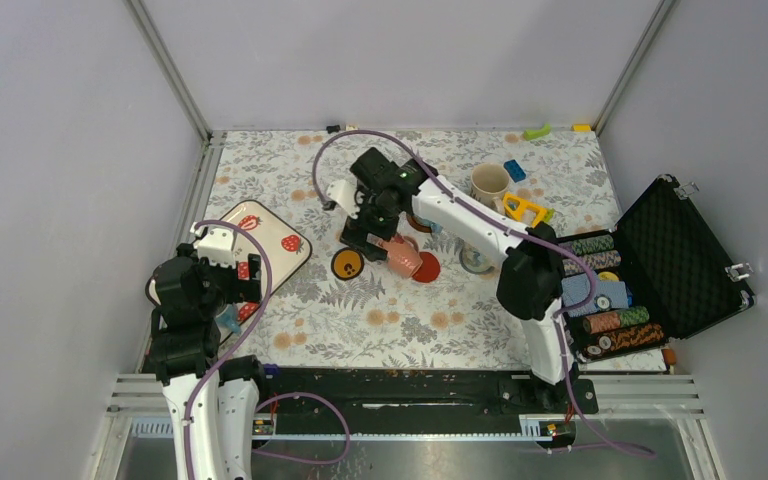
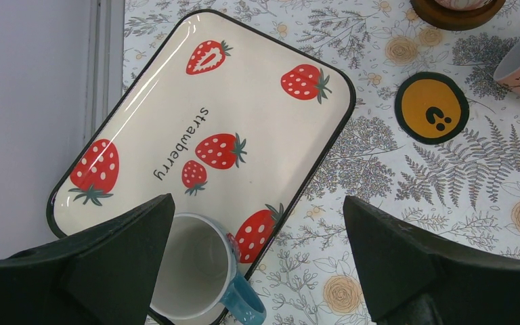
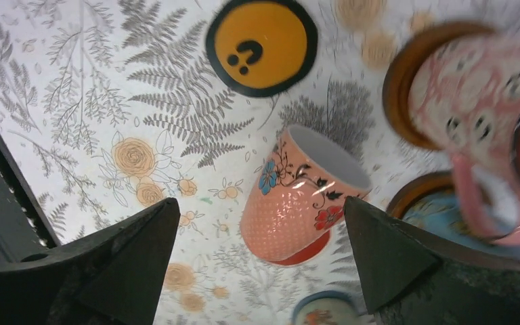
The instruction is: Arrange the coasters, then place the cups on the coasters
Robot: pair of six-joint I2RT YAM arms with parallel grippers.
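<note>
The pink mug [image 1: 403, 260] lies on its side, mouth facing left, its base end overlapping the red coaster [image 1: 428, 267]. In the right wrist view the mug [image 3: 291, 203] shows its flowered side, and only a sliver of red coaster [image 3: 309, 252] shows beside its base. Left of its mouth is the orange coaster [image 1: 347, 264], bare. My right gripper [image 1: 378, 238] hangs just behind and above the mug, open, with no hold on it. Over the strawberry tray [image 2: 264, 88] my left gripper [image 1: 250, 279] stands open, a blue-handled mug [image 2: 196, 271] below it.
A pink-and-white mug [image 3: 474, 95] and a blue mug [image 3: 440, 210] stand on wooden coasters close behind the pink mug. Cream mugs [image 1: 489, 180] stand farther right, near an open chip case [image 1: 685, 260]. The cloth in front is clear.
</note>
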